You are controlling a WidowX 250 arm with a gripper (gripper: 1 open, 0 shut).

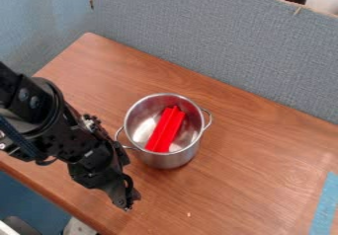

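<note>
A steel pot (185,150) with two side handles stands on the wooden table, holding a bright red elongated object (165,128) that lies slanted inside it. My black gripper (122,195) reaches in from the left and hangs low over the table, just left of and below the pot, outside it. Its fingertips point down, and no object shows in them; the space between them is hard to make out.
The wooden table (264,170) is clear to the right of and behind the pot. A grey padded barrier (211,41) runs along the back. A strip of blue tape (322,204) lies at the right edge.
</note>
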